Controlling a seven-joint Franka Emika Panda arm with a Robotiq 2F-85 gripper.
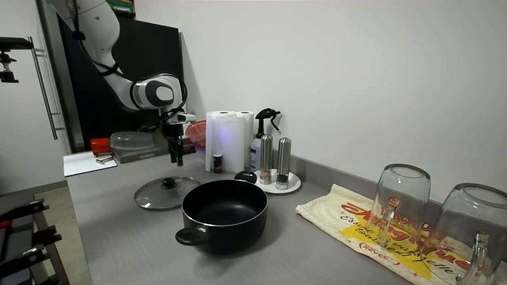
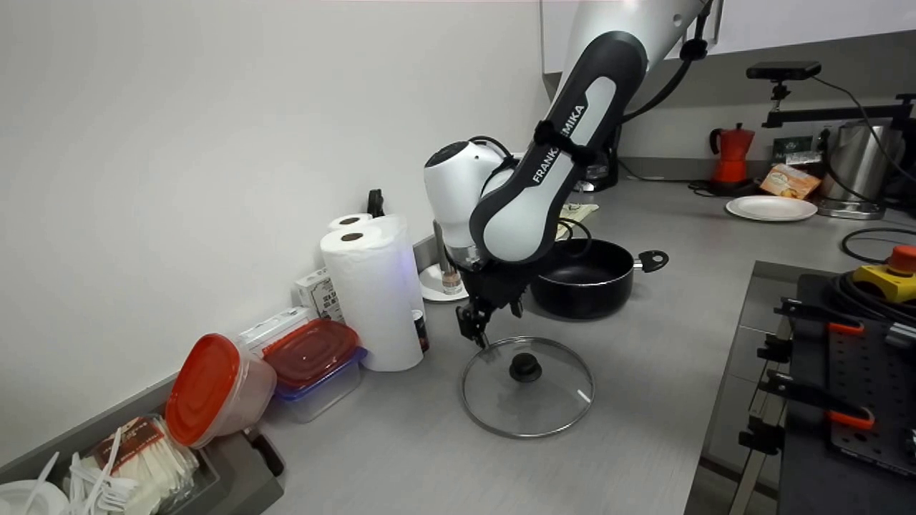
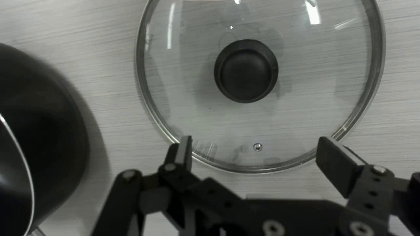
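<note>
A glass lid (image 2: 494,399) with a metal rim and a round black knob (image 3: 246,70) lies flat on the grey counter. In the wrist view my gripper is open, its two fingers wide apart over the lid's near rim, with nothing held. The knob sits beyond the fingertips, apart from them. From exterior view 1, the gripper (image 1: 178,164) hangs pointing down, above the counter on the wall side of the lid. A black pot (image 1: 225,232), uncovered and looking empty, stands beside the lid; its dark side fills the left of the wrist view.
Paper towel rolls (image 1: 228,142), a small dark shaker (image 1: 217,163) and a spray bottle (image 1: 256,152) stand along the wall. Two metal mills rest on a white plate (image 1: 290,188). Glass mugs (image 1: 399,204) stand upside down on a printed cloth (image 1: 332,209). Counter in front of the lid is clear.
</note>
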